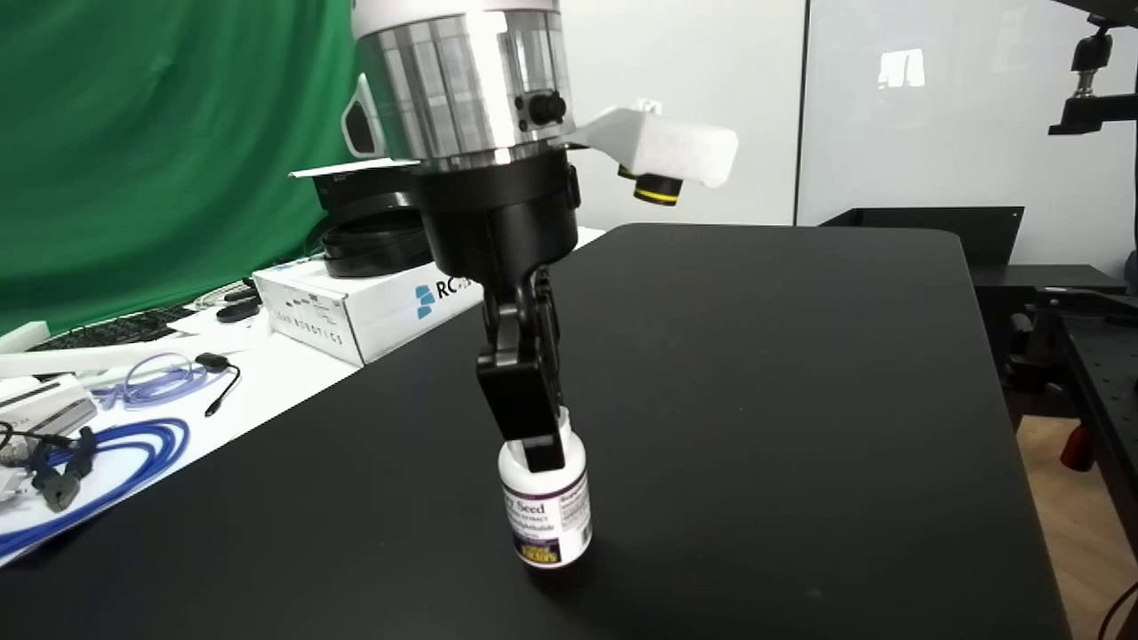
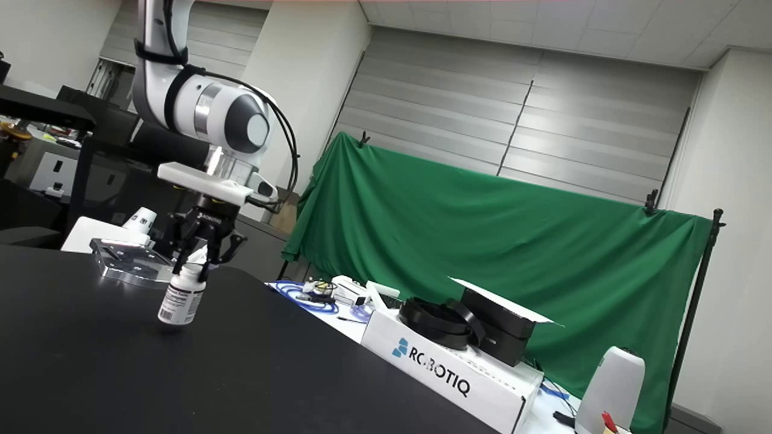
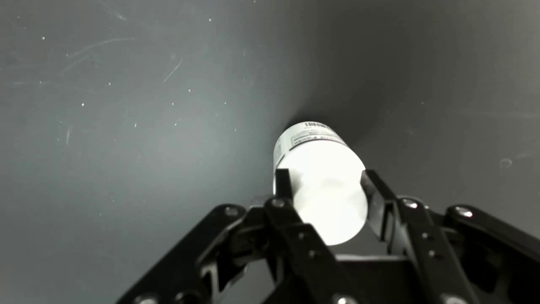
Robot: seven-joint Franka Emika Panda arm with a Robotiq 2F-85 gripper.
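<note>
A white bottle (image 1: 547, 512) with a printed label and a purple and yellow band is held near its top by my gripper (image 1: 547, 448). From the other side, exterior view 2 shows the bottle (image 2: 181, 300) leaning slightly, with a dark shadow close under its base. Whether the base touches the black table (image 2: 311, 376) or hangs just above it, I cannot tell. In the wrist view the round white cap (image 3: 329, 197) fills the space between the two black fingers of my gripper, one on each side.
A white Robotiq box (image 1: 352, 304) with black items on it stands beside the table, near blue cables (image 1: 128, 469). A metal fixture (image 2: 134, 261) appears behind the bottle in exterior view 2. Much of the black tabletop (image 1: 789, 405) is bare.
</note>
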